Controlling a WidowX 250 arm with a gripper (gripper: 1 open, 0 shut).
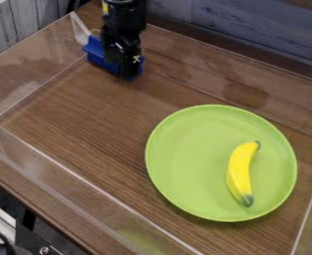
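Note:
My black gripper (123, 50) reaches down from the top left over a blue object (99, 55), perhaps a tray or brush with a pale handle, near the table's back-left corner. The gripper's fingers are dark and open, hard to separate from what lies under them. A green plate (185, 159) sits at the front right with a yellow banana (241, 169) on its right half.
The wooden table (79, 125) is clear in the middle and at the front left. A grey wooden panel (251, 40) stands along the back edge.

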